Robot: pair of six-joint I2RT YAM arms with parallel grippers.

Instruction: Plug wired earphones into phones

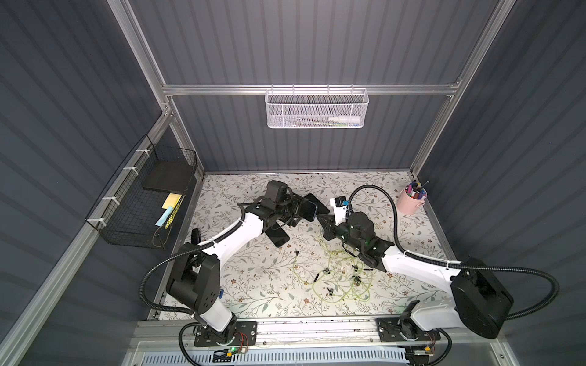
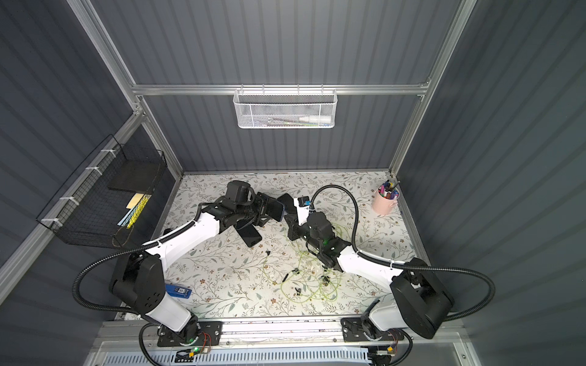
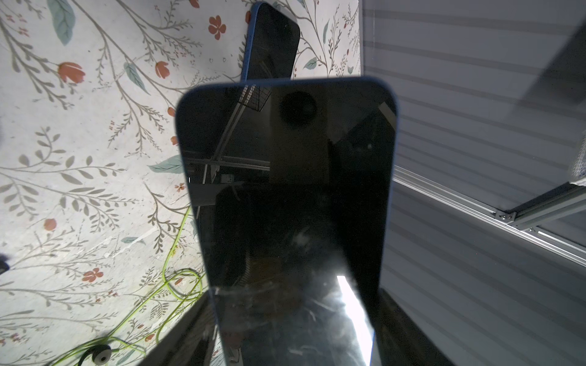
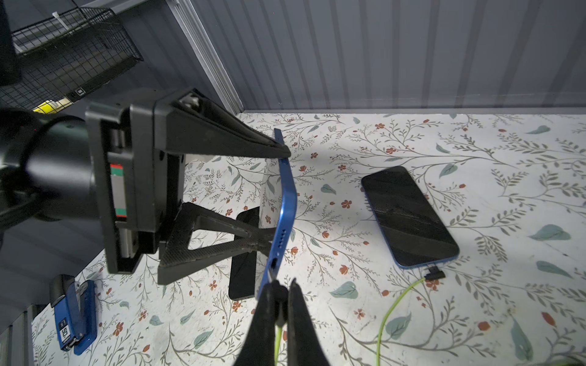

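Observation:
A blue phone [image 3: 287, 213] is held upright by my left gripper, its fingers on either side. My right gripper is shut on a black earphone plug [image 4: 280, 292] with a green cable, right at the port in the phone's lower edge; whether it is inserted I cannot tell. Another blue phone [image 4: 409, 216] lies on the table with an angled black plug [image 4: 434, 274] at its end. A dark phone [image 4: 243, 268] lies in front of the left gripper. Tangled green cables [image 1: 341, 292] and small plugs lie on the front of the table.
A pink pen cup [image 1: 410, 201] stands at the right. A black wire basket [image 1: 122, 225] hangs on the left wall, a white basket [image 1: 316, 109] on the back wall. A blue stapler [image 2: 178, 291] lies at the front left. The back of the table [image 1: 372, 183] is mostly clear.

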